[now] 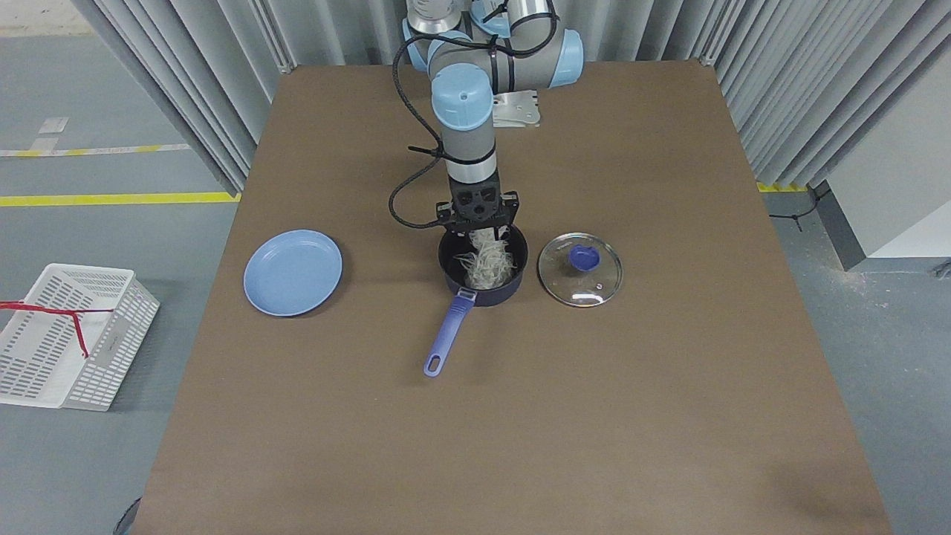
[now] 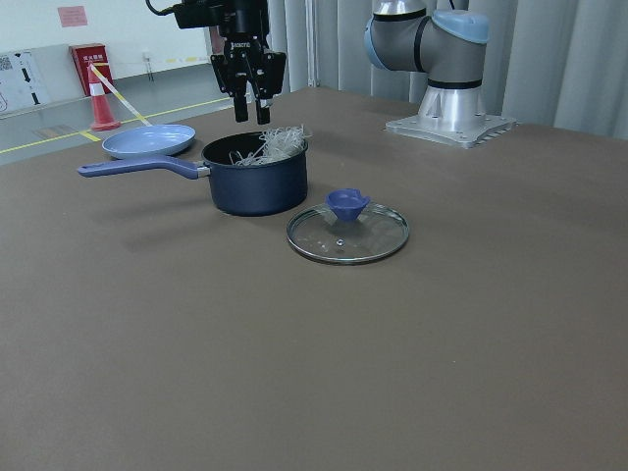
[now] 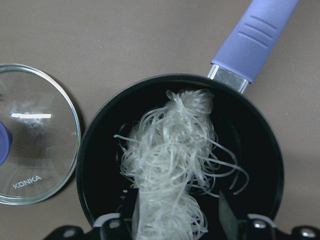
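Note:
A dark pot with a blue handle stands on the table, holding a clump of white noodles that fills much of it in the wrist view. My gripper hangs just over the pot, fingers apart and pointing down, with the noodles lying beneath and between them; none are seen lifted. The glass lid with a blue knob lies on the table beside the pot, to the right in the front view.
A blue plate lies to the left of the pot on the brown table. The front and right of the table are clear. A white basket stands on the floor at the left.

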